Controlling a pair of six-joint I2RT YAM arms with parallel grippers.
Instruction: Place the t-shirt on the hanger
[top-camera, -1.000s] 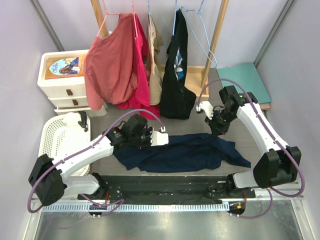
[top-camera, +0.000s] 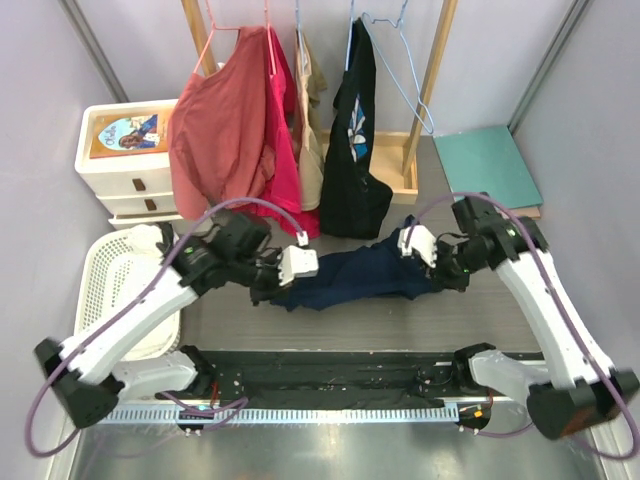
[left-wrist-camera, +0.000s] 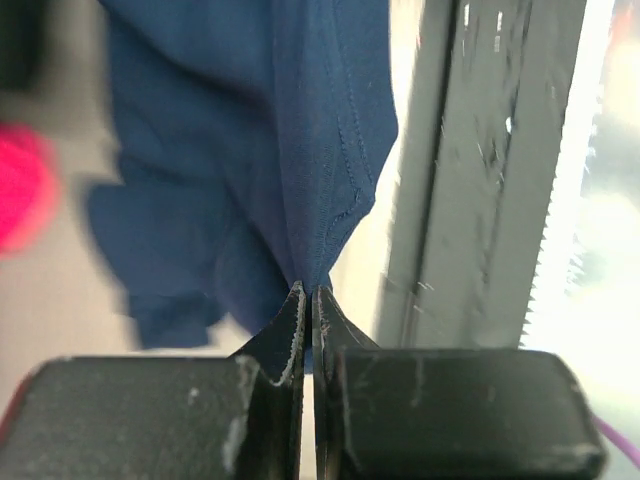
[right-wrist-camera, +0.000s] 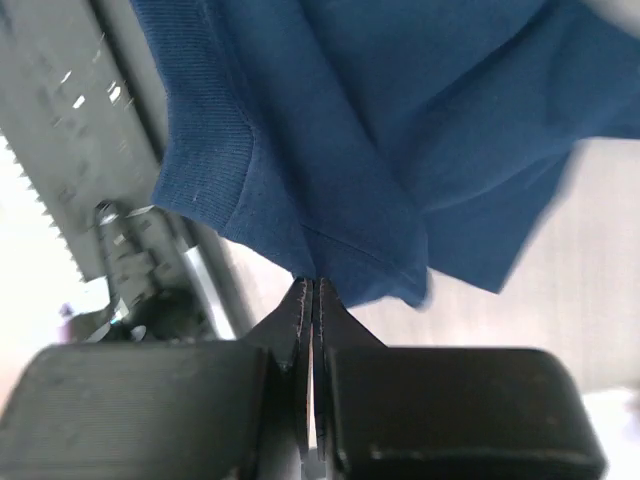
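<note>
The navy t-shirt (top-camera: 355, 275) spans the floor area between my grippers, bunched and folded. My left gripper is shut on a folded part of the shirt (left-wrist-camera: 330, 150) at the left of it. My right gripper is shut at the shirt's right side, with fabric (right-wrist-camera: 360, 200) running down into its fingertips. In both wrist views the background is blurred.
An empty blue hanger (top-camera: 410, 60) hangs at the rail's right, beside hanging red, pink, beige and black clothes (top-camera: 350, 170). A white basket (top-camera: 100, 290), drawers (top-camera: 135, 185) and a teal board (top-camera: 480, 160) stand around.
The shirt is now narrower and more bunched than about a second ago.
</note>
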